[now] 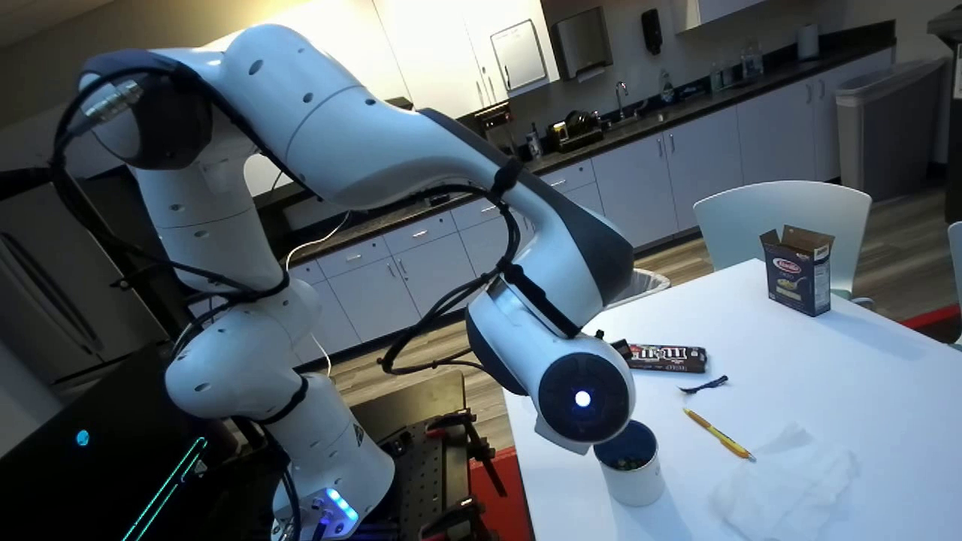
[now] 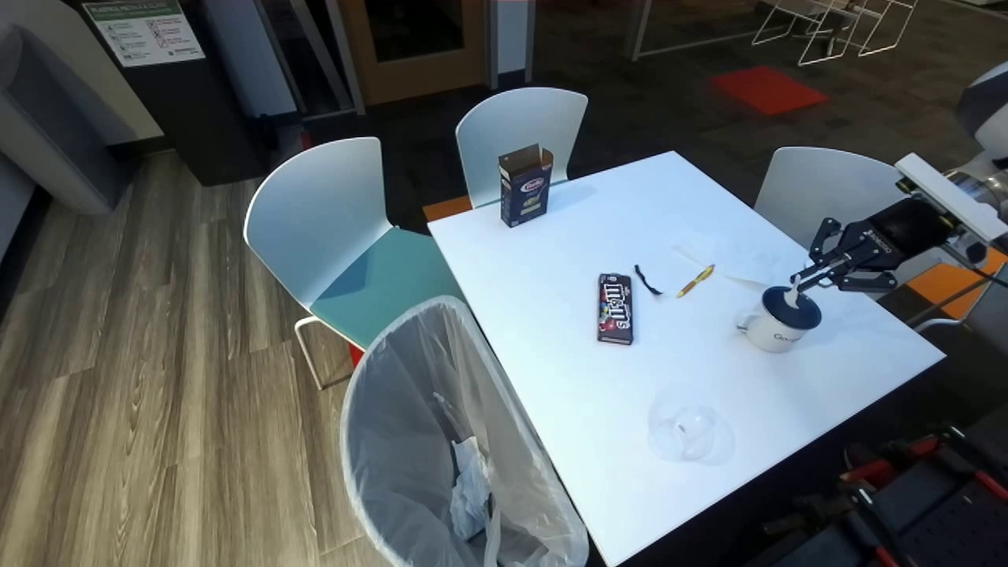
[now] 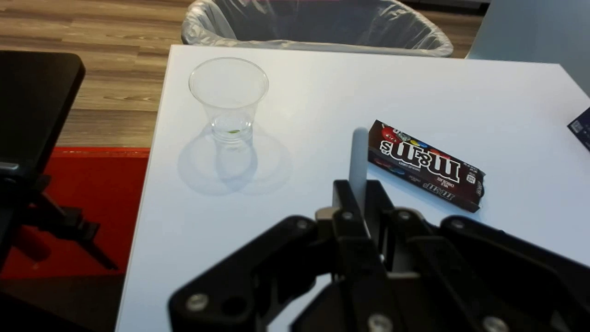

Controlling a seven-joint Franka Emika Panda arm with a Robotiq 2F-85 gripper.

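In exterior view 2 my gripper point(image 2: 801, 280) is shut on a white spoon point(image 2: 791, 292), whose lower end shows at the mouth of a white mug point(image 2: 775, 332). Whether the spoon touches the mug or its contents cannot be told. The wrist view shows the spoon's pale handle point(image 3: 359, 152) standing up between the fingers of the gripper. From exterior view 1 the mug point(image 1: 636, 482) is upright with a dark blue inside and small bits at the bottom; the arm's end covers the gripper and spoon there.
On the white table point(image 2: 557, 378) lie an M&M's box point(image 2: 615, 308), a dark fork-like utensil point(image 2: 648, 279) and a yellow pen point(image 2: 697, 279). An open pasta box point(image 2: 526, 194) stands at one corner. A clear cup point(image 3: 229, 91) is near an edge, and a lined bin point(image 2: 425, 378) stands alongside.
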